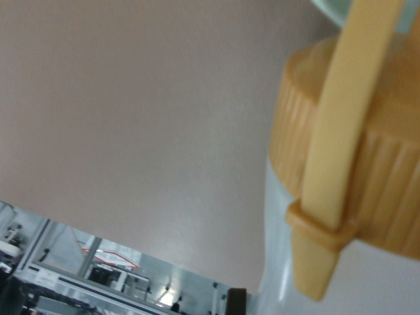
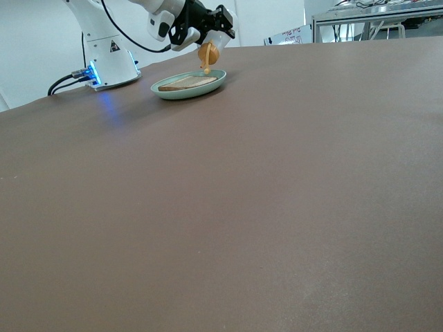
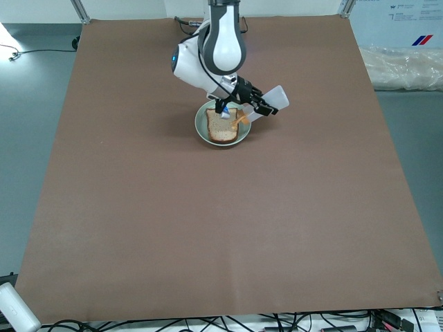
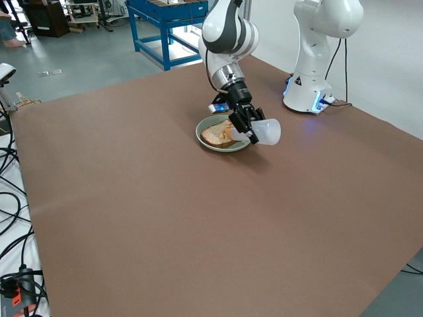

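Observation:
A white translucent bottle (image 3: pixel 277 98) with an orange cap (image 2: pixel 209 53) is held tilted, nearly on its side, by the gripper (image 4: pixel 248 129), which is shut on it. The cap points down over a pale green plate (image 4: pixel 201 124) holding a slice of bread (image 3: pixel 221 128). In the wrist view the ridged cap (image 1: pixel 394 190) and its yellow strap-like piece fill the right side, with a bit of plate rim behind; the fingers are mostly out of frame there.
The brown table (image 3: pixel 228 221) is otherwise bare, with wide free room around the plate. Cables and equipment line one edge. The arm's white base (image 4: pixel 307 92) stands at the far edge.

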